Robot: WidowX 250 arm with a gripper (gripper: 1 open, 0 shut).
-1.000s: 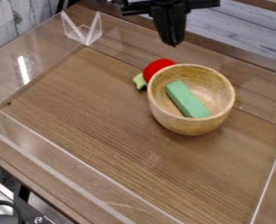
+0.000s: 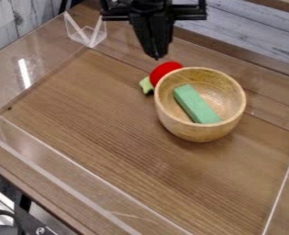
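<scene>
The gripper (image 2: 153,42) is at the top centre, dark and hanging above the table just behind a red object (image 2: 166,70); its fingertips look close together, though their state is hard to make out. A wooden bowl (image 2: 208,124) sits right of centre with a green block (image 2: 191,103) inside it. The red object lies against the bowl's back-left edge, beside a small green piece (image 2: 147,85).
The wooden table (image 2: 85,147) is clear on the left, in front and at the lower right. Clear plastic pieces stand at its left edge. Its back edge runs behind the arm.
The arm has moved left from its position about a second ago, over the back of the table. The bowl and objects look unmoved.
</scene>
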